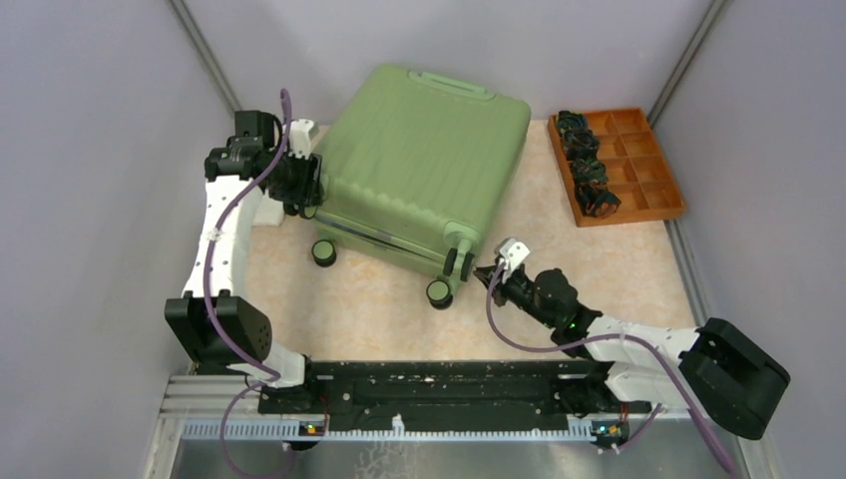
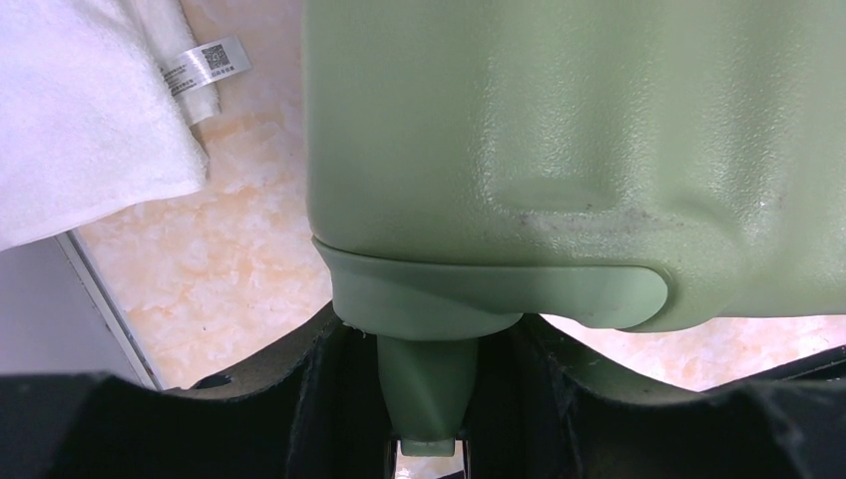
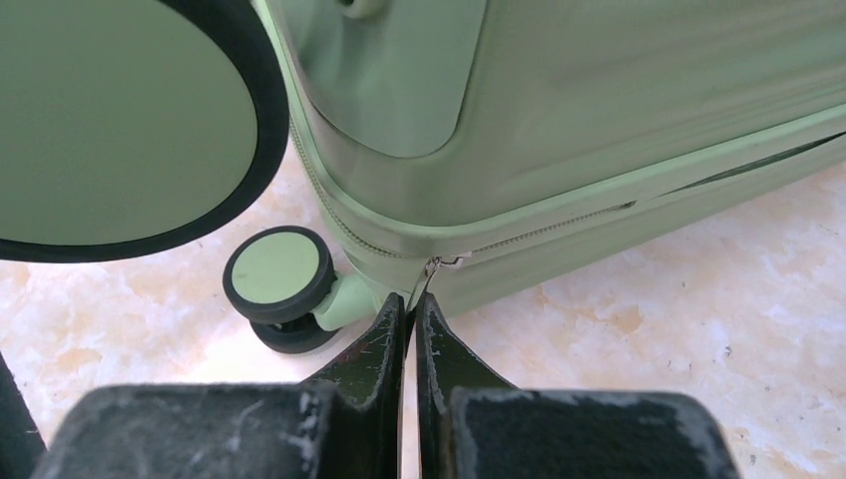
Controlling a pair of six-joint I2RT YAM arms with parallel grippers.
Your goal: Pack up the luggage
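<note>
A green suitcase (image 1: pixel 419 150) lies closed over most of the table, wheels toward the front. At its left corner my left gripper (image 1: pixel 304 195) is shut on a green projecting part (image 2: pixel 427 389), probably a wheel mount, seen in the left wrist view. My right gripper is shut at the front right corner, with the thin metal zipper pull (image 3: pixel 429 274) at its fingertips. The zipper (image 3: pixel 549 230) runs along the side, with a dark gap further right. A wheel (image 3: pixel 274 269) sits just left of the fingers.
A wooden divided tray (image 1: pixel 638 180) with several dark rolled items stands at the back right. A white towel (image 2: pixel 90 110) lies beside the suitcase at the left. The table's front strip is clear.
</note>
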